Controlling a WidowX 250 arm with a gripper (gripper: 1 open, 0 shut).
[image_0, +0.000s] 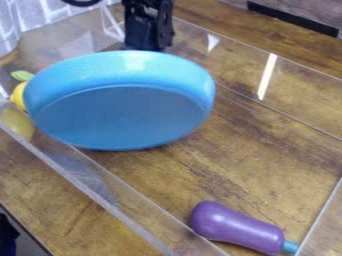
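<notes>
A blue oval dish (120, 105) is tipped up in the left middle, its outer underside facing the camera. Behind it at the top, the black arm and gripper (144, 30) show only in part; the fingertips are hidden by the dish, so their state and any contact cannot be seen. A yellow lemon (20, 92) peeks out at the dish's left edge, mostly covered.
A purple toy eggplant (238, 225) lies at the front right. Clear plastic walls (100, 195) enclose the wooden work area (267, 145), which is free at the middle right.
</notes>
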